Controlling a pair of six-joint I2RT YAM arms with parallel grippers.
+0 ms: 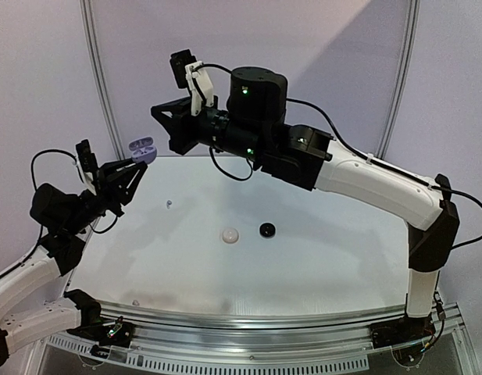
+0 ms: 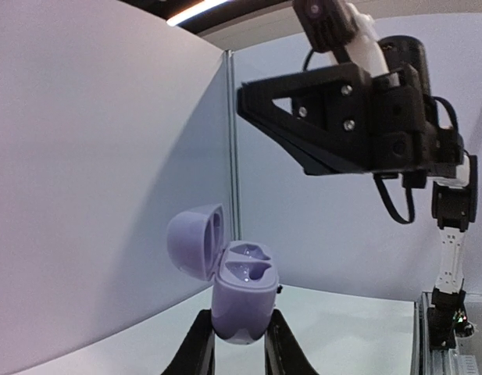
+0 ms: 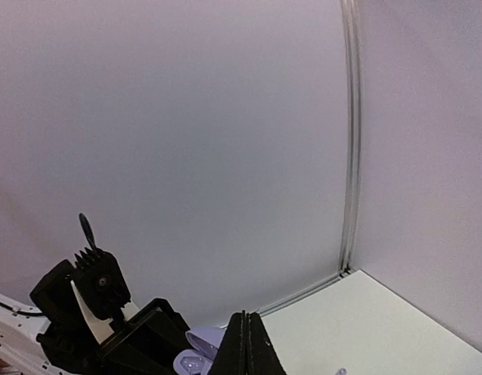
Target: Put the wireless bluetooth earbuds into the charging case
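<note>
My left gripper is shut on the lilac charging case (image 2: 243, 303), holding it above the table with its lid (image 2: 192, 242) flipped open. One well in the case looks hollow; the other is hard to read. Up and to the right of the case, my right gripper is shut, and nothing shows between its fingertips. One earbud (image 1: 169, 204) lies on the table's left half. A small pale object (image 1: 136, 302), perhaps the other earbud, rests near the front edge at left.
A white round piece (image 1: 230, 235) and a black round piece (image 1: 267, 230) sit mid-table. The white tabletop (image 1: 326, 266) is otherwise mostly bare. Pale walls enclose the back and sides.
</note>
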